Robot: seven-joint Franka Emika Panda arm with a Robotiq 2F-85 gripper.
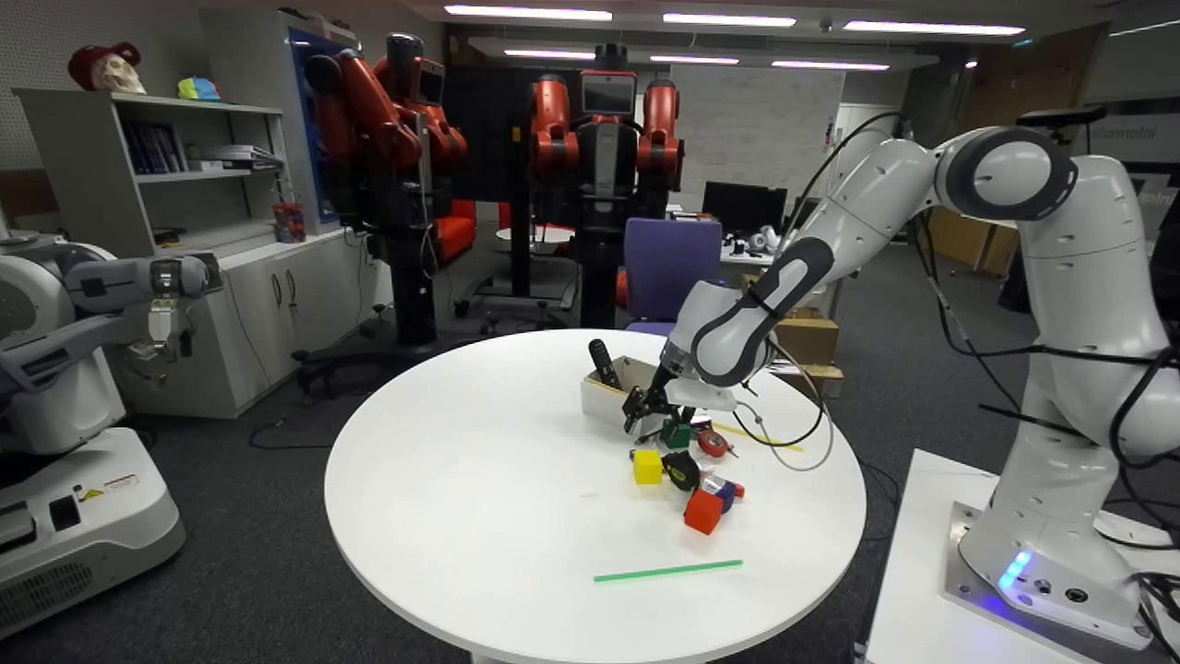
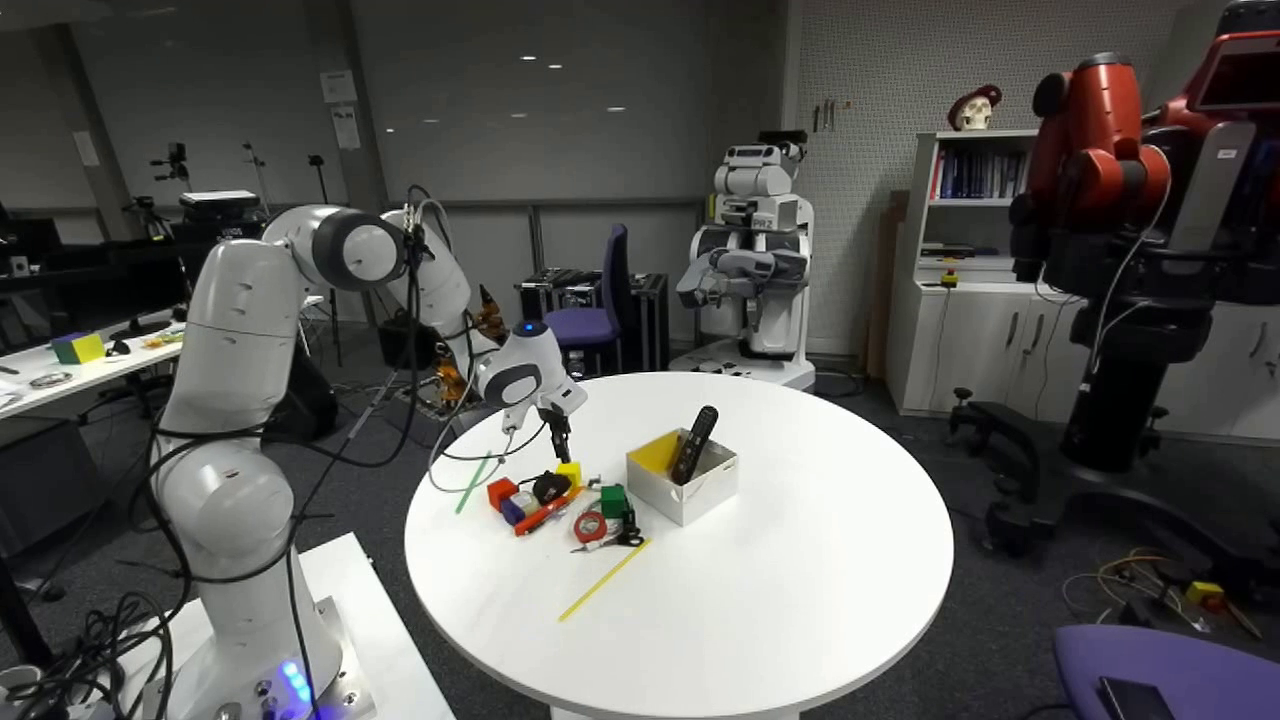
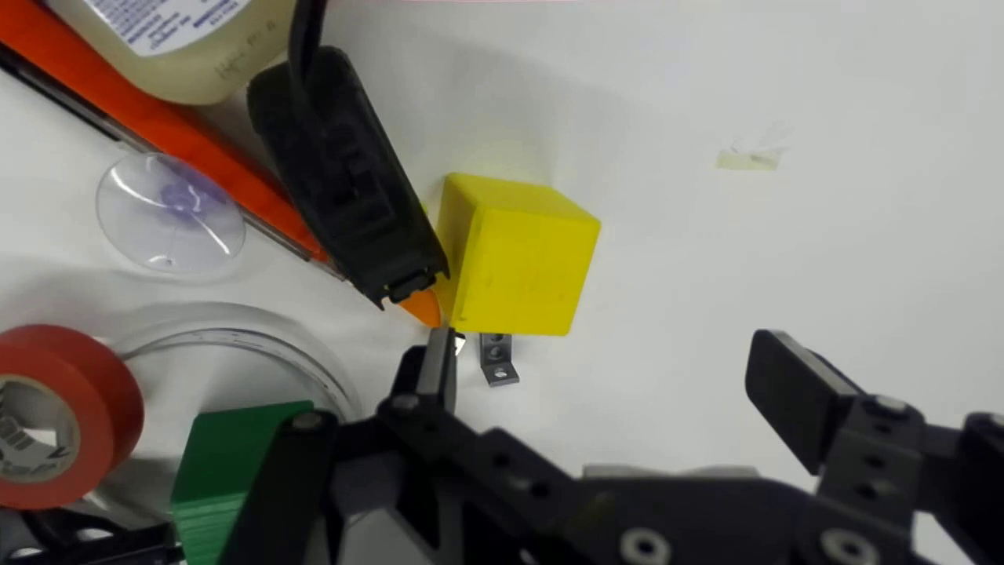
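Observation:
My gripper is open, and a crowded pile of objects shows around its fingers in the wrist view. Ahead of the fingertips sits a yellow cube (image 3: 527, 259), touching or very near a black tape measure (image 3: 348, 174). To the left of the fingers are a green cube (image 3: 230, 461) and a roll of red tape (image 3: 70, 414). In exterior view 1 the gripper (image 1: 653, 415) hangs in front of the white box (image 1: 606, 405), above the green cube (image 1: 676, 433). A black handled object (image 1: 604, 363) leans out of the box.
A red cube (image 1: 703, 511) and a green stick (image 1: 668, 571) lie toward the table's front. Near the tape roll is a yellow stick (image 2: 606, 578). The pile is crowded, with an orange tool (image 3: 160, 118) and a bottle (image 3: 202, 56). The table's left half in exterior view 1 is clear.

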